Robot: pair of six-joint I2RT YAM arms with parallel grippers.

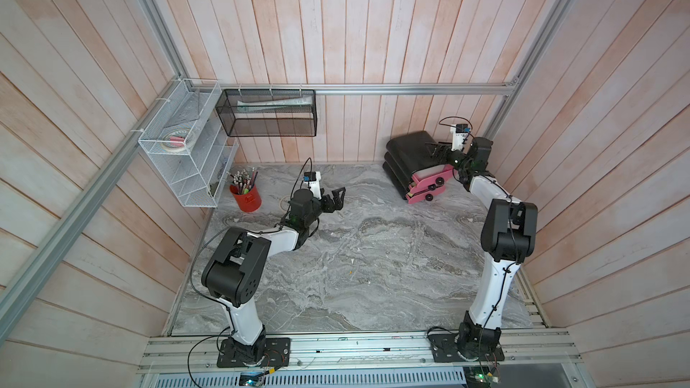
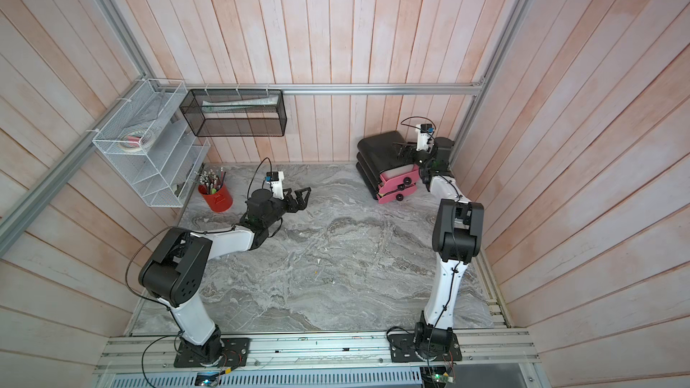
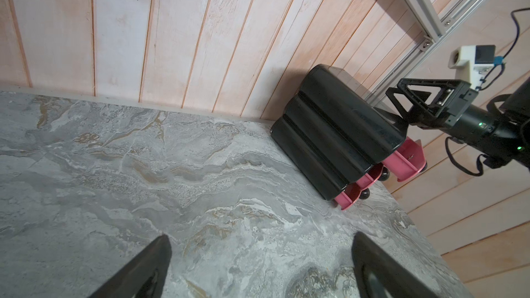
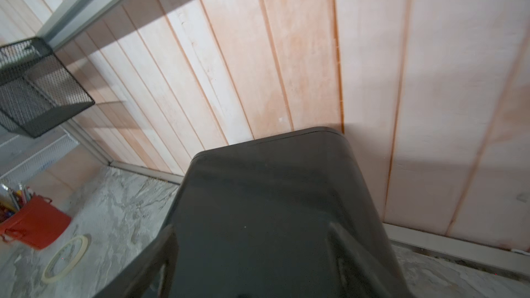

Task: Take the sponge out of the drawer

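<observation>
A black drawer unit (image 1: 413, 151) with pink drawers stands at the back right. Its top pink drawer (image 3: 403, 160) juts out further than those below, and a pale patch shows at its opening in the top views. No sponge can be made out. My right gripper is open above the unit's black top, its fingers (image 4: 163, 259) apart and nothing seen between them. Well to the left of the unit, over the table, my left gripper (image 1: 338, 199) is open and empty.
A red pen cup (image 1: 248, 199) and a tape ring (image 4: 65, 258) are at the left rear. White wire shelves (image 1: 188, 147) and a black mesh basket (image 1: 266, 113) hang above them. The marble table's middle and front are clear.
</observation>
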